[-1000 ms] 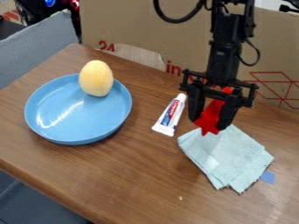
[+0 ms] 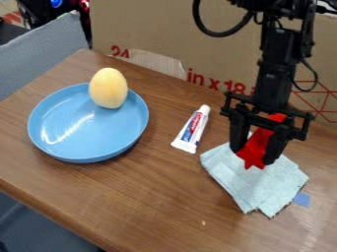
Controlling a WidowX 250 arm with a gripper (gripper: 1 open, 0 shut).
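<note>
The black gripper [image 2: 257,138] is shut on a red object [image 2: 261,146] at the right, over a pale folded cloth [image 2: 243,188] on the wooden table [image 2: 132,207]. Whether the red object touches the cloth is hard to tell. A white tube with a red and blue label [image 2: 191,129] lies just left of the cloth.
A blue plate [image 2: 86,128] sits at the left, with a yellow egg-shaped object [image 2: 108,89] at its back edge. A cardboard box [image 2: 184,39] stands along the back. The table's front middle is clear.
The gripper and red object have shifted to the right and lower in the view, further over the cloth.
</note>
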